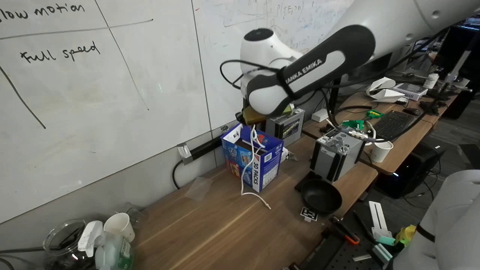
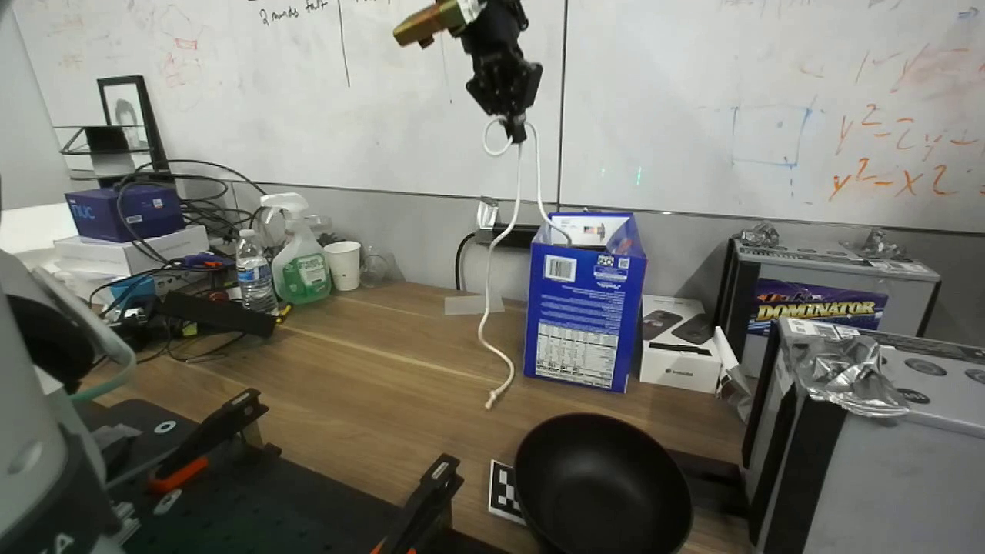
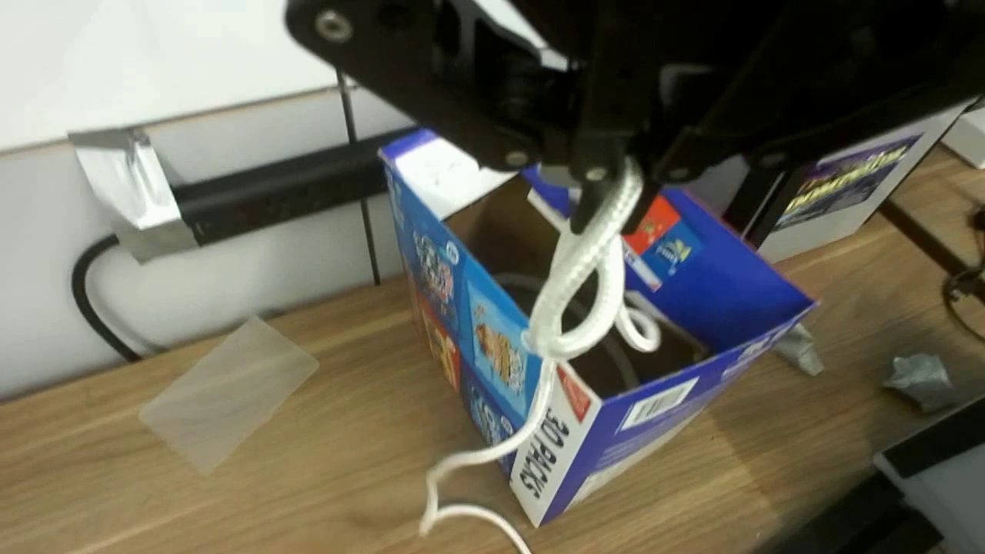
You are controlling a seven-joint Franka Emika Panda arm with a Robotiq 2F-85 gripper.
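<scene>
A white rope (image 2: 489, 305) hangs in loops from my gripper (image 2: 519, 131), which is shut on it high over the table. In the wrist view the doubled rope (image 3: 605, 226) runs down from between the fingers. One strand drops into the open-topped blue cardboard box (image 2: 583, 314). The other strand hangs outside, along the box's corner, and its end rests on the table in front. In exterior view 1 the arm hides the gripper, above the box (image 1: 265, 171); the rope (image 1: 245, 173) shows below it.
A black pan (image 2: 600, 485) sits on the table in front of the box. Grey battery-like cases (image 2: 854, 443) stand to the right, a white box (image 2: 679, 365) beside the blue one. A spray bottle (image 2: 301, 258) is at the back left. The table's (image 2: 388, 342) middle left is clear.
</scene>
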